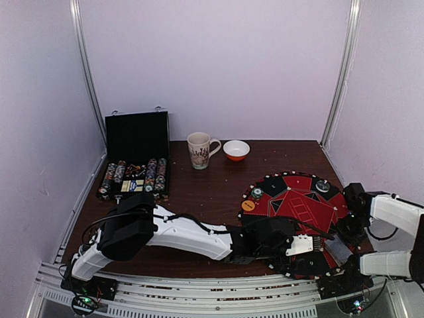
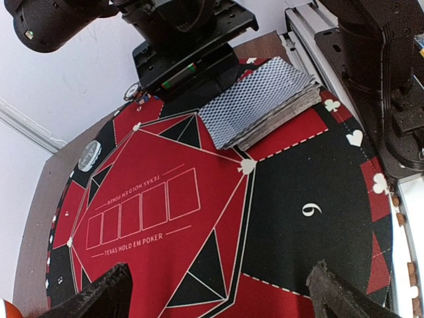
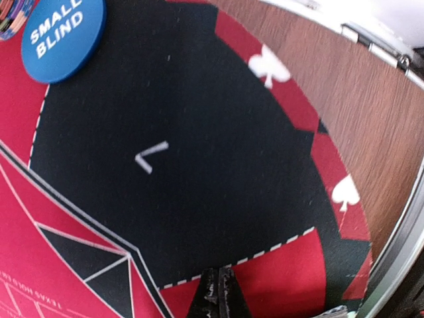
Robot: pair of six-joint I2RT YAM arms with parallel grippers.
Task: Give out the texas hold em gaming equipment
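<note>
A red-and-black poker mat (image 1: 301,205) lies on the right side of the table. In the left wrist view, a deck of blue-and-white patterned cards (image 2: 258,103) rests near the mat's edge. Well short of that deck, my left gripper is open over the mat, with nothing between its fingers. My right gripper is shut above the mat, and nothing shows between its fingertips. A blue SMALL BLIND disc (image 3: 63,36) lies on the mat, with chips (image 3: 13,16) beside it. In the top view, an orange disc (image 1: 248,205) sits at the mat's left edge.
An open black case (image 1: 137,142) with chip rows stands at the back left. A mug (image 1: 199,151) and a small bowl (image 1: 236,150) are at the back. Both arms crowd the mat's front and right. The table between case and mat is crossed by my left arm.
</note>
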